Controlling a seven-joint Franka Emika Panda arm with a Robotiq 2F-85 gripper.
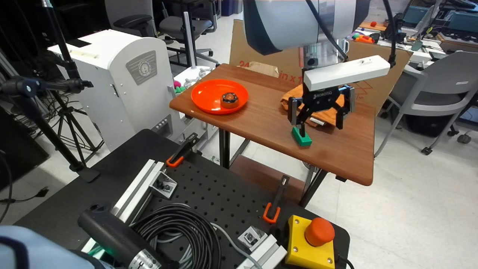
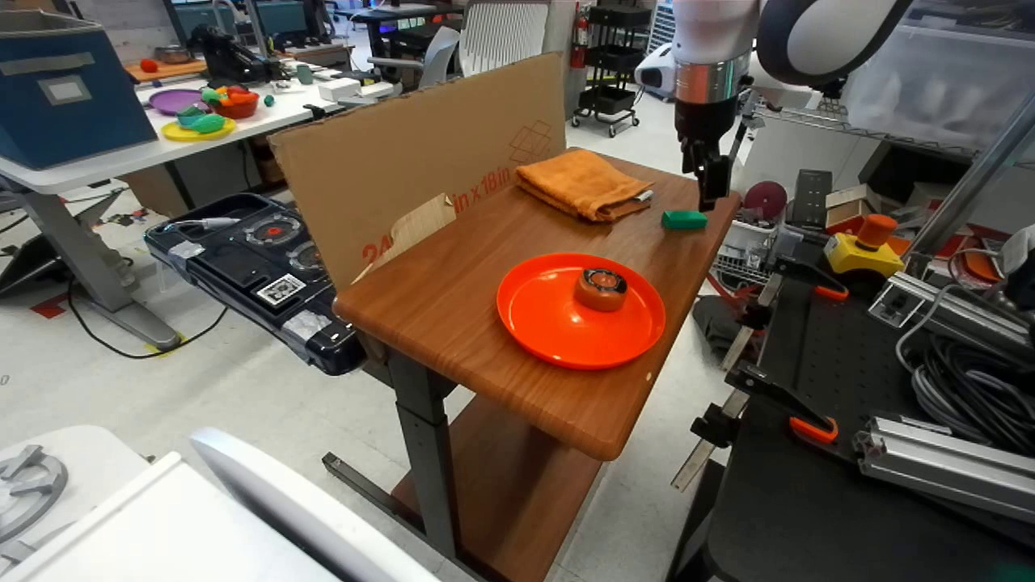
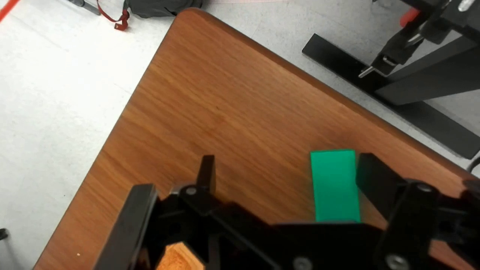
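A small green block lies flat on the brown table, close to its front edge in exterior view 1. My gripper hangs low over the table, open, its fingers wide apart. In the wrist view the block appears between the spread fingers, right beside the right-hand finger and far from the left-hand one. Whether that finger touches the block I cannot tell. From exterior view 2, the gripper is just above and to the right of the block.
An orange-red plate holding a round brown item with a dark top rests at the table's other end. A folded orange cloth lies behind the block, near an upright cardboard sheet. Between plate and block the tabletop is bare.
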